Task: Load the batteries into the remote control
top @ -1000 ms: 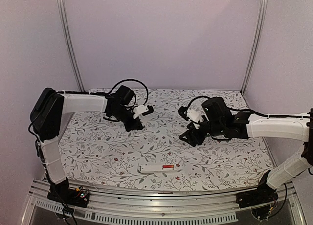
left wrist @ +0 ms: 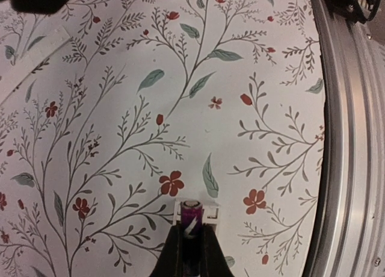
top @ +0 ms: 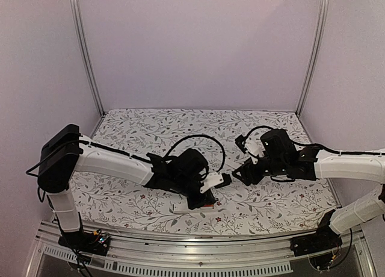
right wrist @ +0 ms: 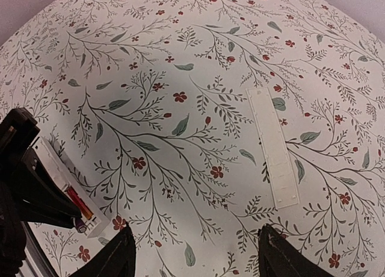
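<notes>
The white remote control (top: 183,209) lies near the table's front edge, partly covered by my left gripper (top: 201,203). A red battery (right wrist: 79,202) sits in its compartment, in the right wrist view. Between the left fingers is a dark purple battery (left wrist: 191,217), its end pointing out past the fingertips. This battery is over the remote's end; whether it touches the compartment I cannot tell. My right gripper stands open above bare table, right of the remote, with nothing between its fingers.
A long white strip, seemingly the remote's cover (right wrist: 274,147), lies flat on the patterned table beyond the right gripper. A metal rail (left wrist: 349,144) runs along the front edge. The table's back half is clear.
My left gripper has come rightward and forward, over the remote's battery end. The right arm has shifted slightly right and toward the front. The remote has not visibly moved.
</notes>
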